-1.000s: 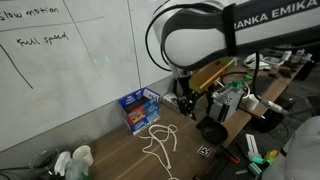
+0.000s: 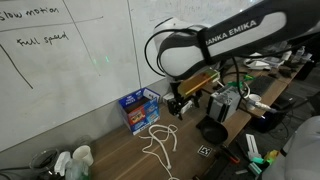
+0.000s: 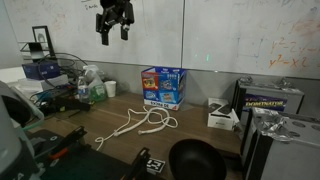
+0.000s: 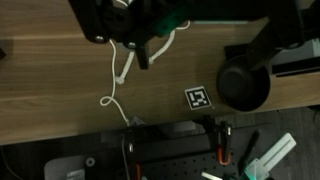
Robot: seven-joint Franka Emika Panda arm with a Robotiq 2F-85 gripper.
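Note:
My gripper hangs high above the table, open, with nothing between its fingers. On the wooden table lies a loosely looped white rope, well below the gripper and touching nothing of it. A black round pan rests near the table's front right, also seen as a dark pan in the wrist view. Behind the rope stands a blue and red box against the whiteboard.
A small white box and a metal toaster-like appliance stand at the right. White cups and a clear bottle are at the left. A printed square marker lies beside the pan. Bare wood surrounds the rope.
The arm has shifted slightly down and to the left in exterior view 1. The rope, box and pan look unmoved.

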